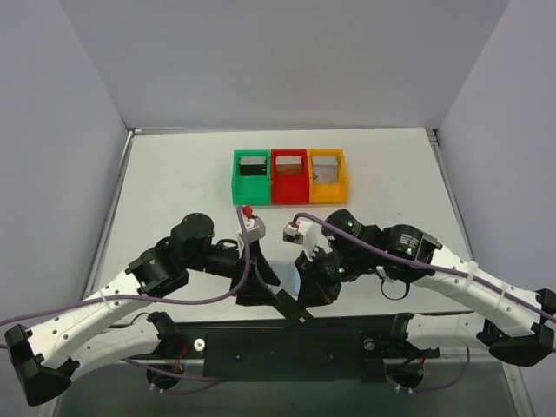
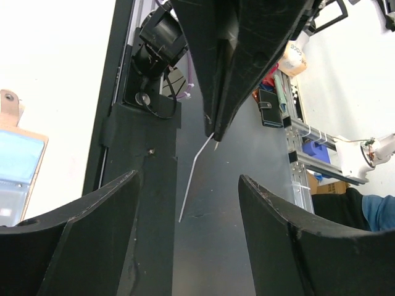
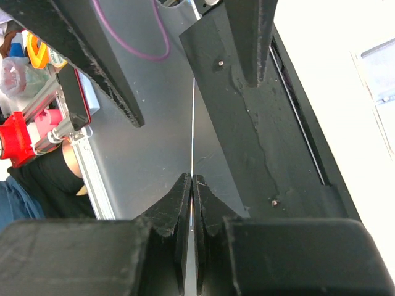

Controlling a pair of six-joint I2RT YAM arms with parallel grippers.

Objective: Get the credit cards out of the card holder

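Observation:
A thin dark card [image 1: 293, 307] is pinched at one end by my right gripper [image 1: 301, 298], low over the table's front edge. From the left wrist view the card [image 2: 190, 182] shows edge-on as a pale line, running into the gap of my left gripper. That gripper is open, its fingers apart on either side of the card; neither appears to touch it. In the right wrist view the card [image 3: 192, 135] stands edge-on from the closed tips of the right gripper. The card holder [image 1: 285, 274] lies flat on the table, partly hidden by the arms.
Green [image 1: 251, 189], red [image 1: 289, 190] and yellow [image 1: 328, 193] bins stand side by side at the back, each with cards inside. The white table [image 1: 391, 174] is clear around them. Both arms crowd close together at the front.

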